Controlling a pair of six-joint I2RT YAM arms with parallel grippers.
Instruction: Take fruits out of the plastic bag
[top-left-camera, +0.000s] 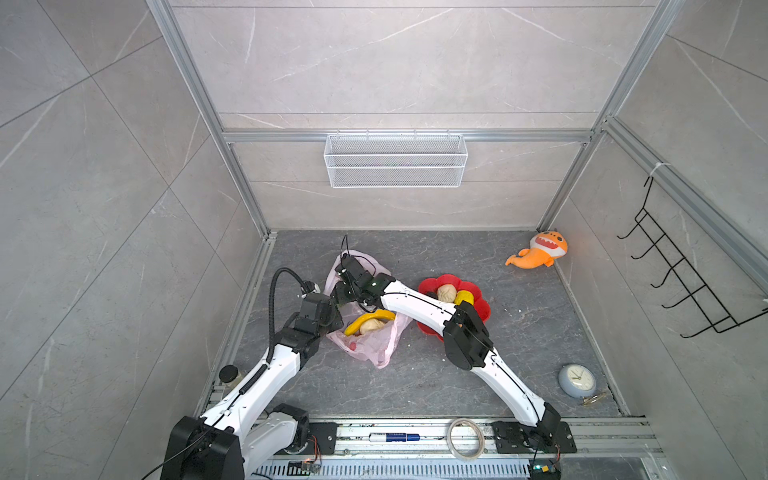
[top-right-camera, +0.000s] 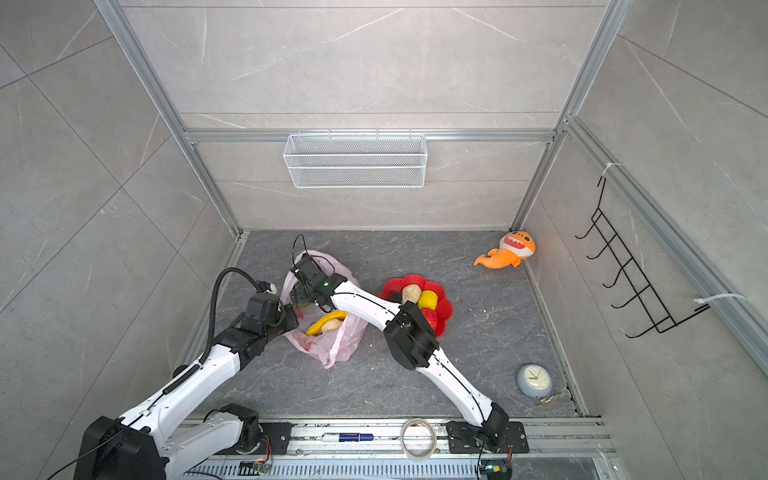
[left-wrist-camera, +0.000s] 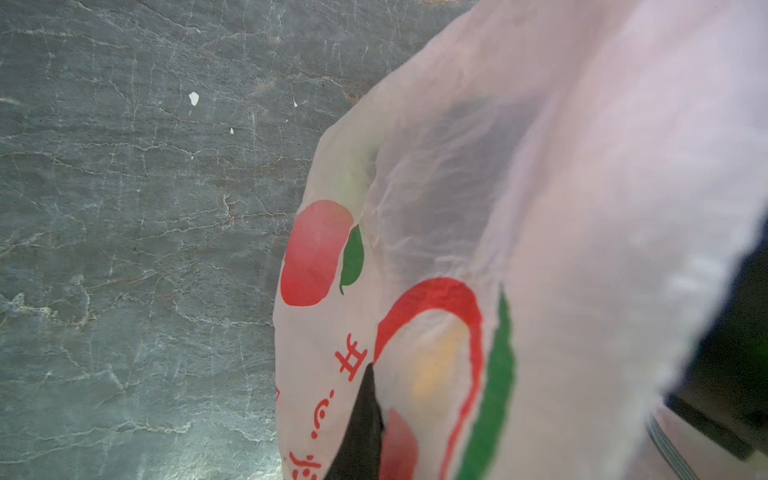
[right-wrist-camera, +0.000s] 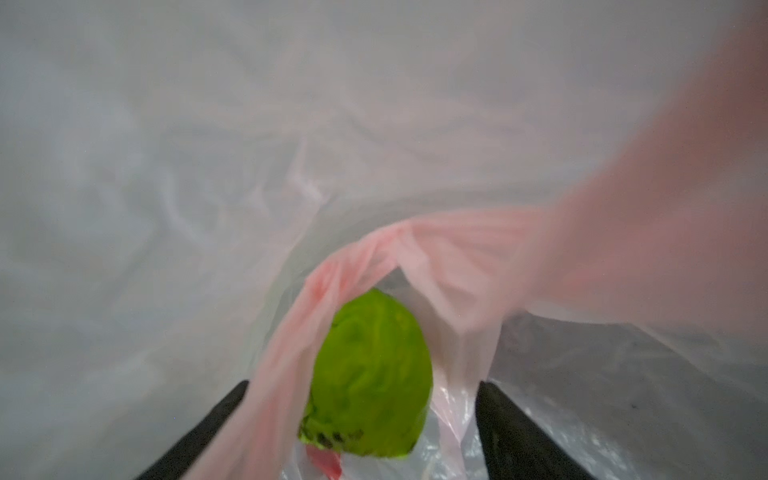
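Observation:
A pale pink plastic bag (top-left-camera: 376, 348) lies open on the table, holding a yellow banana (top-left-camera: 361, 324) and a beige fruit (top-left-camera: 371, 326). My left gripper (top-left-camera: 337, 321) is at the bag's left side, shut on its thin wall; in the left wrist view one dark finger (left-wrist-camera: 365, 432) shows against the printed plastic and the other is hidden. Inside the bag, my right gripper stands open, its fingers on either side of a green fruit (right-wrist-camera: 372, 376). A pink fold of the bag (right-wrist-camera: 280, 384) crosses in front of the left finger and the fruit's edge.
Right of the bag, a red petal-shaped bowl (top-left-camera: 428, 285) holds several fruits, under the right forearm. An orange shark toy (top-left-camera: 537, 251) lies at the back right, a small clock (top-left-camera: 577, 380) at the front right. Bare table lies between them.

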